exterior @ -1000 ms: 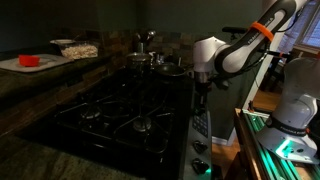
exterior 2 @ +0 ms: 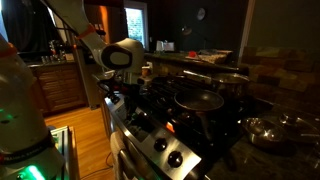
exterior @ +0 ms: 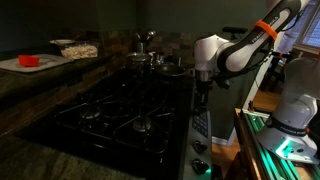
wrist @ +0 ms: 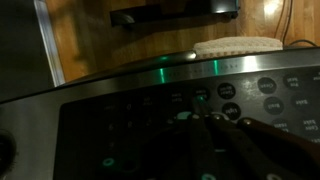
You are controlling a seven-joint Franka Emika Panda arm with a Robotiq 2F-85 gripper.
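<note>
My gripper (exterior: 203,101) hangs low over the stove's control panel (exterior: 201,124), at the panel's far part in exterior view 1. In the wrist view the dark gripper comes in from the lower right, over the black panel with its round button marks (wrist: 228,88). The fingers look shut, and nothing shows between the fingers. Whether the fingertips touch the panel is too dark to tell. Exterior view 2 has the white arm (exterior 2: 122,58) at the stove's front edge, beside the row of knobs (exterior 2: 160,145).
Across the stove top (exterior: 115,112) lie black burner grates. A pan (exterior 2: 199,100) and a pot (exterior 2: 228,82) stand on it. A metal bowl (exterior 2: 268,132) is on the counter. In the wrist view, an oven handle (wrist: 175,12) and a light cloth (wrist: 238,46) lie beyond the panel edge.
</note>
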